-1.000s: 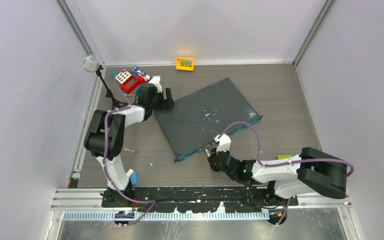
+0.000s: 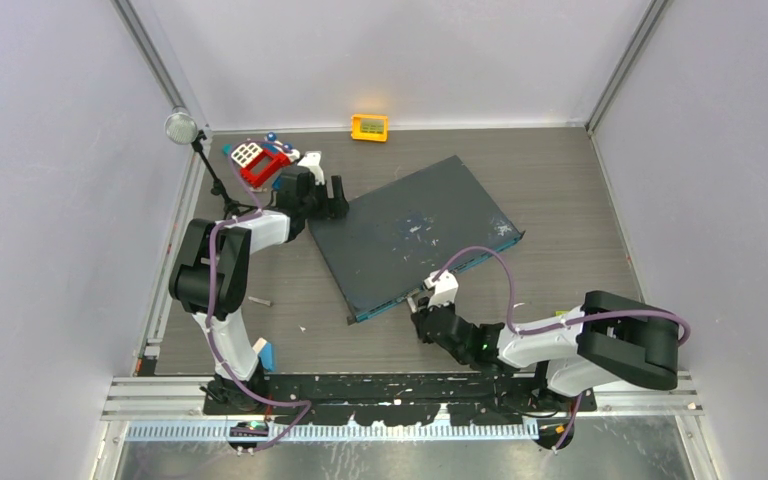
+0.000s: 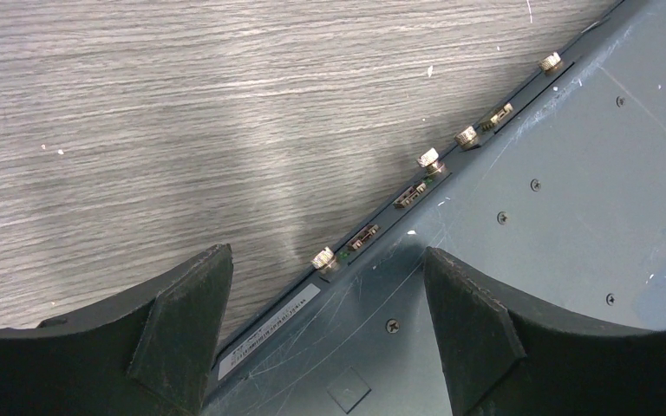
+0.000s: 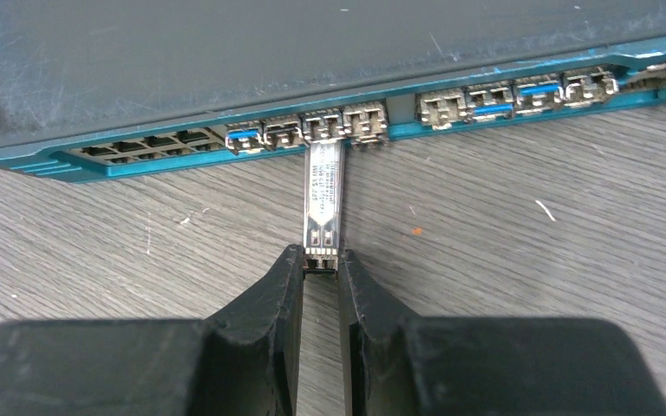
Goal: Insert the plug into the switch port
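Observation:
A dark switch (image 2: pixel 410 225) lies angled on the table, its teal port face (image 4: pixel 173 156) toward my right arm. A slim silver plug (image 4: pixel 323 195) points at that face, its far end at one of the middle ports; how deep it sits is unclear. My right gripper is shut on the plug's near end. My left gripper (image 2: pixel 335 197) stands part open over the switch's upper left corner; between its fingers the left wrist view shows only the switch's edge below.
A red toy (image 2: pixel 265 167) and a lamp stand (image 2: pixel 215 185) are beside my left arm. A yellow box (image 2: pixel 369 127) is at the back. The table is clear to the right of the switch.
My right gripper and arm have shifted slightly left in the top view. The left arm looks unchanged.

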